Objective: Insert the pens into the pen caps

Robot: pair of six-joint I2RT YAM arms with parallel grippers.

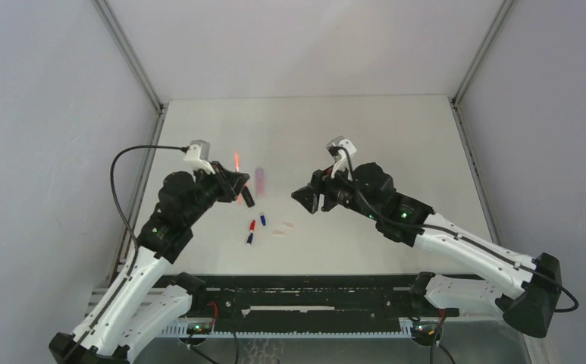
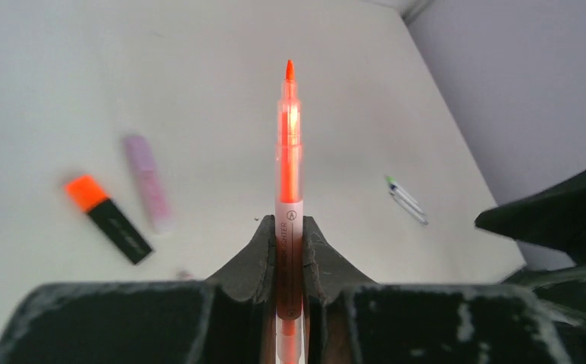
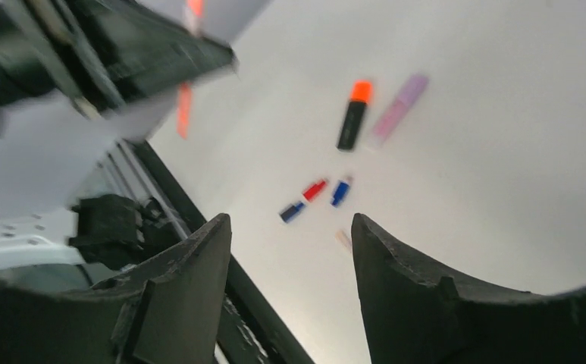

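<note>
An orange highlighter pen (image 2: 289,174) with a clear barrel and a pointed orange tip stands between the fingers of my left gripper (image 1: 242,184), which is shut on it. The pen's far end drops out of the left wrist view. My right gripper is open, with nothing between its fingers, a clear gap to the right of the left one. On the table lie a black marker with an orange end (image 3: 352,114) and, alongside it, a pink marker with a purple end (image 3: 399,108). Neither marker touches a gripper.
Nearer the front edge are a small red-and-blue piece (image 1: 251,231), a small blue piece (image 1: 263,219) and pale strips (image 1: 278,233). A small white-and-green item (image 2: 407,200) lies elsewhere on the table. The back of the table (image 1: 312,121) is clear.
</note>
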